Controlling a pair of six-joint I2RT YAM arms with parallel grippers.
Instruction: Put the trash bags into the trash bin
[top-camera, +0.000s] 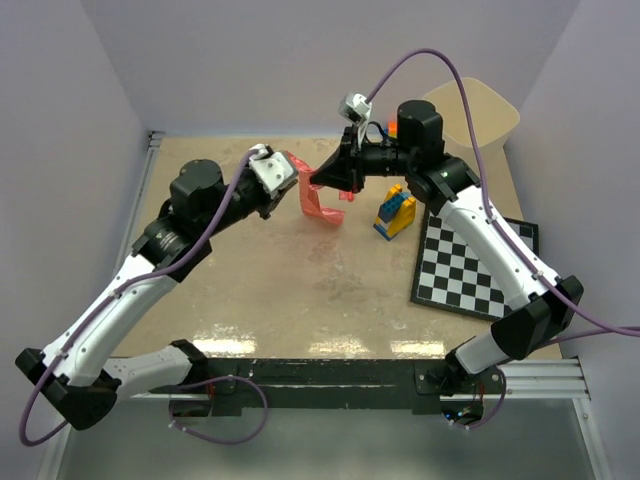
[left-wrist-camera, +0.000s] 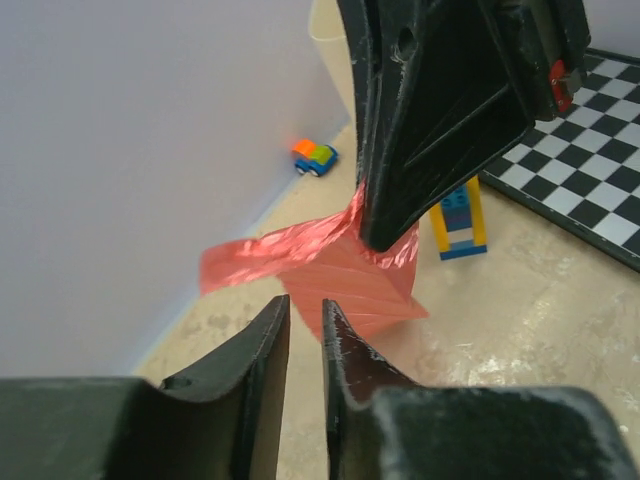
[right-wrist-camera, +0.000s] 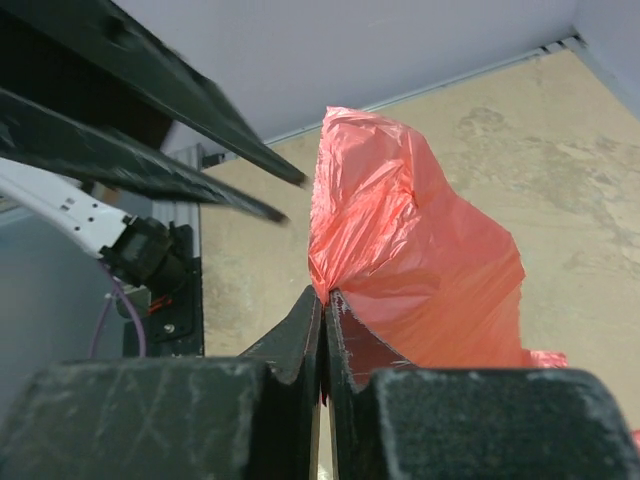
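Observation:
A red plastic bag (top-camera: 315, 205) hangs from my right gripper, which is shut on it; in the right wrist view it spreads upward and right from the fingertips. My left gripper faces it from the left, its fingertips near the bag, with nothing seen between them; in the right wrist view its two fingers stand a little apart beside the bag's edge. The cream trash bin (top-camera: 480, 110) stands at the back right.
A checkered board (top-camera: 460, 280) lies at the right, a yellow-blue toy (top-camera: 397, 210) beside it. A small toy car (left-wrist-camera: 318, 155) and more red material (top-camera: 346, 194) lie behind the bag. The front middle is clear.

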